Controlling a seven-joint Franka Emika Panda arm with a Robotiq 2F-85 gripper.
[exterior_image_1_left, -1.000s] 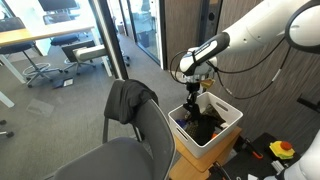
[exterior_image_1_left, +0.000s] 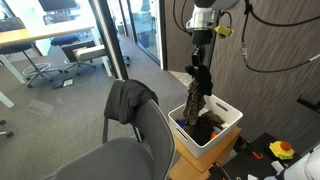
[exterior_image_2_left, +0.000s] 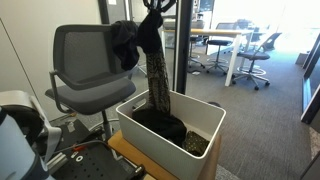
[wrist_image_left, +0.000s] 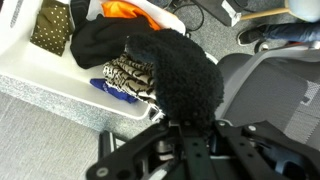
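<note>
My gripper is shut on a dark cloth (wrist_image_left: 180, 75), which bunches up before the fingers in the wrist view. In exterior view 2 the cloth (exterior_image_2_left: 157, 75) hangs long, black at its top and brown-patterned lower down. Its lower end reaches down into the white bin (exterior_image_2_left: 211, 120); whether it is clear of the other cloths cannot be told. Inside the bin lie a black cloth (wrist_image_left: 105, 40), a brown dotted cloth (wrist_image_left: 52, 26), an orange piece (wrist_image_left: 125, 10) and a blue piece (wrist_image_left: 112, 90).
The bin stands on a wooden surface (exterior_image_2_left: 145, 155). A grey office chair (exterior_image_1_left: 125, 150) with a black garment (exterior_image_1_left: 128, 100) over its backrest is beside it. Open carpet (exterior_image_1_left: 65, 120) lies beyond the chair.
The gripper has risen from inside the bin to well above it. The dark patterned cloth has come up with it and now hangs stretched downward.
</note>
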